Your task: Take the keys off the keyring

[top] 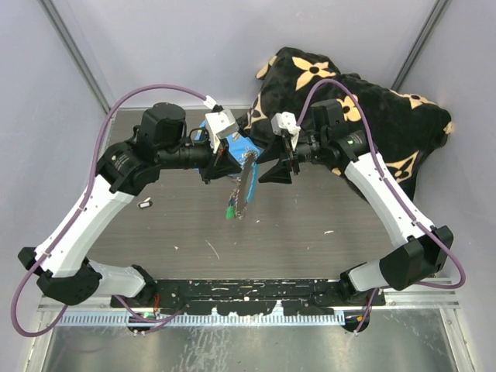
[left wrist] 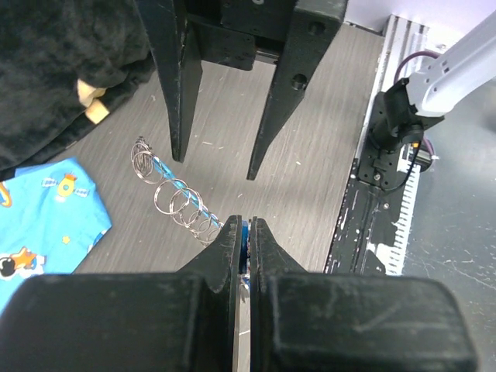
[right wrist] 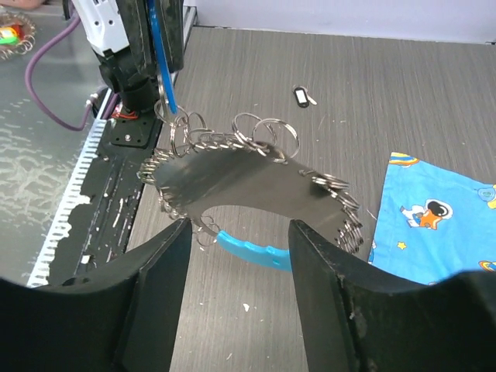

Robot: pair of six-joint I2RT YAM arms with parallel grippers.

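Observation:
My left gripper is shut on a thin blue strip, the upper end of the keyring [top: 246, 190], which hangs in the air. Many metal rings line its edges, around a grey flat body, and a green piece [top: 230, 211] shows low on it. In the right wrist view the keyring [right wrist: 248, 180] spans beyond and between my right fingers, with a light blue curved edge below. My right gripper stands open, facing the keyring from the right; nothing is clamped between its fingertips. In the left wrist view its open fingers hang above the rings [left wrist: 186, 203]. Separate keys are hard to make out.
A blue printed cloth [top: 236, 147] lies at the back of the table, beside a dark patterned blanket [top: 356, 108]. A small black-and-white tag with a key [right wrist: 302, 96] lies on the left of the table. The front middle is mostly bare.

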